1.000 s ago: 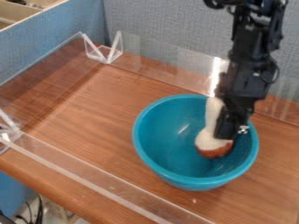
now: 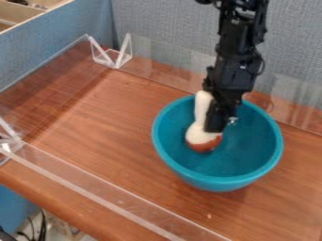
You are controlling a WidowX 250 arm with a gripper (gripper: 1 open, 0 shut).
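Observation:
A teal bowl (image 2: 250,165) rests on the wooden table at the right. Over and inside it, my black gripper (image 2: 217,116) reaches down from the top, shut on a white object with an orange-brown end (image 2: 202,136), held at the bowl's left half. The fingertips are partly hidden by the object and the dark housing.
The wooden table (image 2: 101,122) is clear on the left, bordered by clear plastic edging with clear brackets (image 2: 111,53). A grey padded wall stands behind. A wooden box (image 2: 19,14) sits at the top left, and cables hang at the lower left.
My gripper and the white object have moved leftward and slightly up within the bowl; the bowl has shifted slightly.

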